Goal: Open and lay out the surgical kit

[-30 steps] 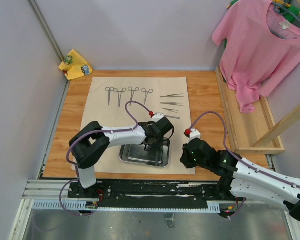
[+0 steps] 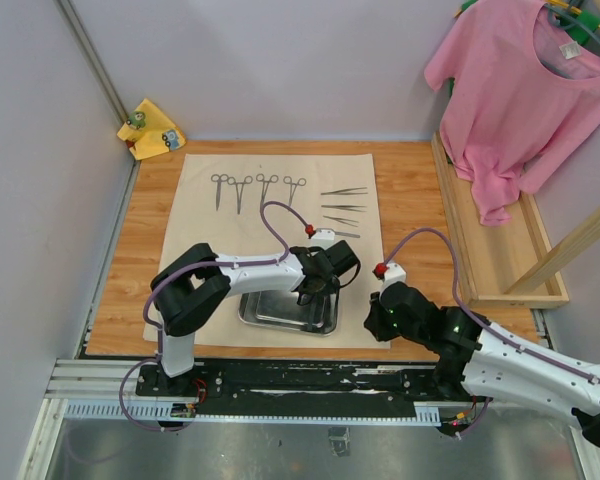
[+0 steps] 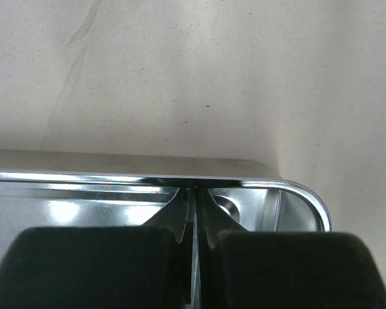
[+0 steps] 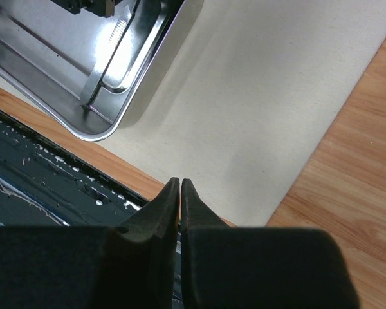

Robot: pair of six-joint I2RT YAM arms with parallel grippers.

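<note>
A steel tray lies on the cream cloth. Inside it a flat metal instrument shows in the right wrist view. My left gripper is down at the tray's rim, near a corner, shut, with the flat metal instrument held between its tips. Along the cloth's back half lie several scissor-like clamps, several slender tweezers and a flat instrument. My right gripper is shut and empty, above the cloth's front right corner, right of the tray.
A wooden frame with a hanging pink shirt stands at the right. A yellow cloth lies at the back left. Bare wood borders the cream cloth on both sides.
Since a second ago my left arm has shifted slightly right, and my right arm slightly right as well. Nothing visible but my arms has moved in the last second.
</note>
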